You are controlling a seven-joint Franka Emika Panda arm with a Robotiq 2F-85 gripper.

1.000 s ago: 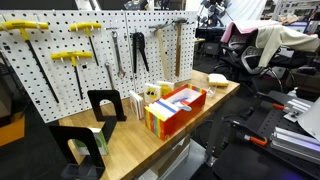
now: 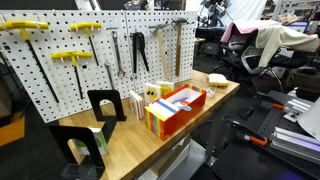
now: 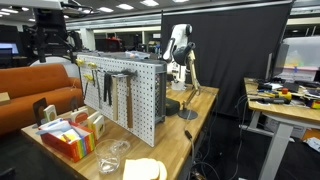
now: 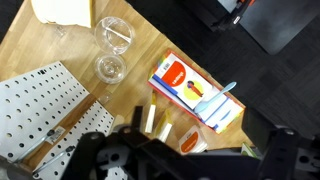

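In the wrist view, the dark fingers of my gripper stand wide apart at the bottom, with nothing held between them. A striped box [image 4: 160, 83] lies below them, holding a white-and-red packet [image 4: 185, 82] and a light blue spoon [image 4: 217, 97]. From the side, this red, yellow and blue box [image 2: 173, 123] rests near the bench's front edge. Part of the dark arm [image 3: 52, 38] hangs over the bench's left end in the second exterior view. Exterior view 1 does not show the gripper.
Two clear glasses [image 4: 114, 35] and a pale slab [image 4: 58, 10] sit beyond the box. Black bookends [image 2: 82, 145] occupy the bench's near end. A white pegboard [image 2: 60, 65] with hanging tools walls the back. Some bare wood [image 2: 133, 150] lies between bookends and box.
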